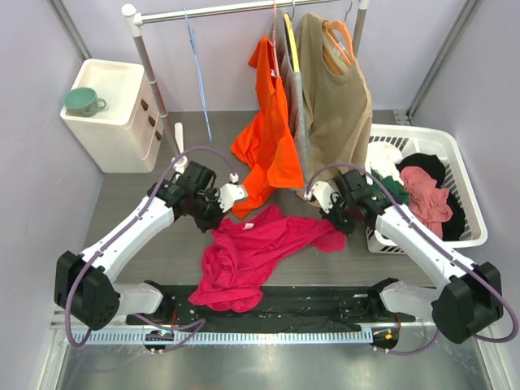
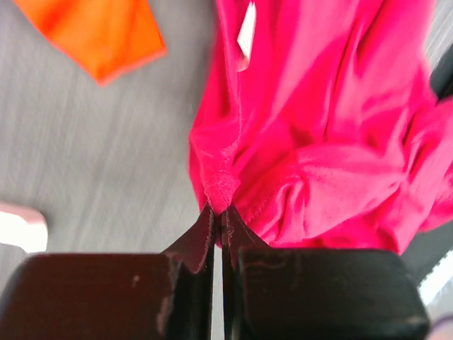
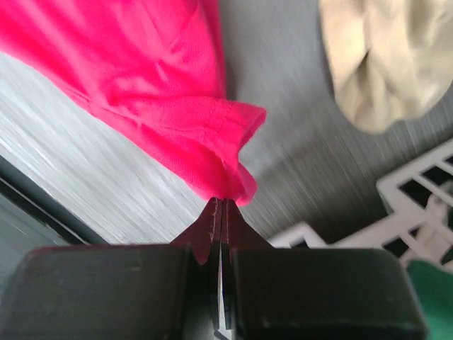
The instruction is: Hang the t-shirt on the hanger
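The pink t-shirt (image 1: 244, 268) lies crumpled and spread on the grey floor between both arms, a white label (image 2: 246, 32) showing near its collar. My left gripper is shut at the shirt's upper left edge; fabric meets its tips, but whether any is pinched is unclear. My right gripper is shut at the tip of the shirt's right end, with no cloth clearly between its fingers. A light blue hanger (image 1: 197, 77) hangs empty from the rail (image 1: 219, 11).
An orange garment (image 1: 268, 122) and a beige one (image 1: 333, 106) hang low behind the shirt. A laundry basket (image 1: 471, 236) stands right, a white drawer unit (image 1: 106, 138) with a cup back left.
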